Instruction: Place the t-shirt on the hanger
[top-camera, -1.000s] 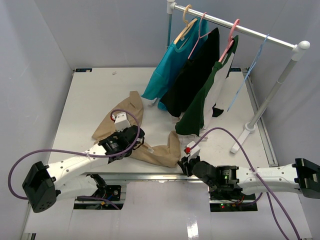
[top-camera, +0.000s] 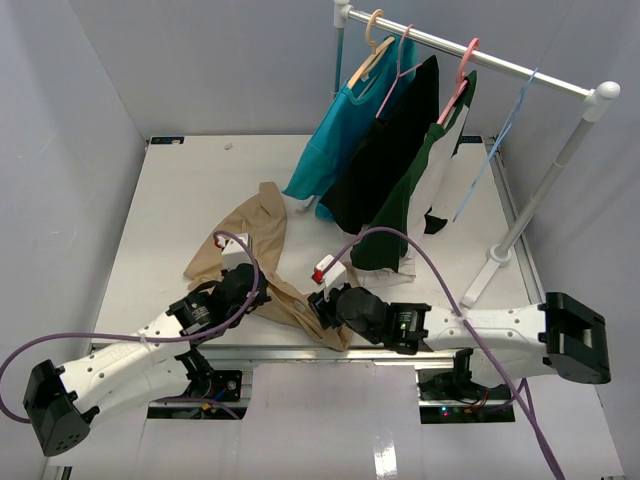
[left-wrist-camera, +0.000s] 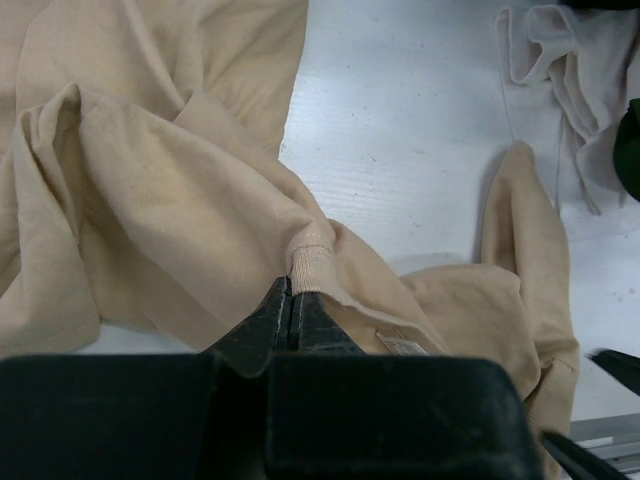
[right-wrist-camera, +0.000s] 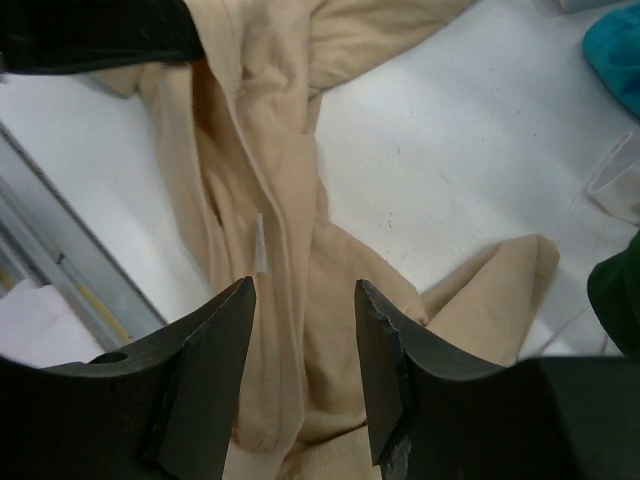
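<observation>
The tan t-shirt (top-camera: 240, 230) lies crumpled on the white table. In the left wrist view my left gripper is shut on a fold of the tan t-shirt (left-wrist-camera: 170, 170) at its ribbed edge. My right gripper is open above the shirt's near fold (right-wrist-camera: 270, 390), its fingers apart with cloth beneath them. In the top view it is low near the table's front edge, just right of my left gripper.
A rail (top-camera: 460, 50) at the back right carries teal (top-camera: 330, 140), black and green garments, plus an empty blue hanger (top-camera: 505, 130). Bare table (top-camera: 180, 170) lies at the back left.
My right arm has moved left and up along the shirt's near edge. The left gripper has shifted left since a second ago, and the shirt's right part is now more hidden.
</observation>
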